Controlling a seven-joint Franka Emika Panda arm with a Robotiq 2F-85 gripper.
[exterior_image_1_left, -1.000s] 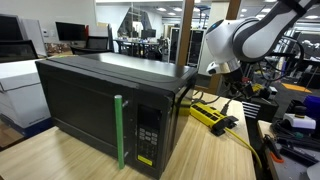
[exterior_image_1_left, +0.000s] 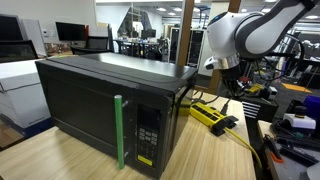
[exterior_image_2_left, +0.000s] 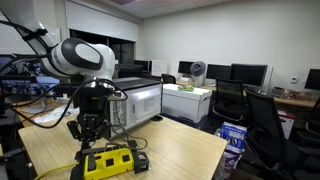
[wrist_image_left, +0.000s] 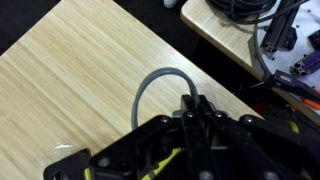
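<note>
A grey cable (wrist_image_left: 165, 72) arches up in the wrist view, and its end runs in between the fingertips of my gripper, which is shut on it. Any plug at that end is mostly hidden by the dark fingers. Below the gripper lies a yellow and black power strip (exterior_image_2_left: 112, 162) on the wooden table, partly covered by the gripper in the wrist view. Beside the strip, to its left in the first exterior view, stands the big black microwave's (exterior_image_1_left: 100, 105) far end, with a cord trailing from behind it.
A yellow cable (exterior_image_1_left: 245, 143) leads from the strip toward the table's edge. Bare table (exterior_image_2_left: 190, 145) extends to the right in the second exterior view. Coiled black cable (wrist_image_left: 243, 8) and loose items occupy another surface across a dark gap.
The arm and gripper look almost unmoved over the last second; only a slight shift of the arm shows. The microwave and power strip stay in place.
</note>
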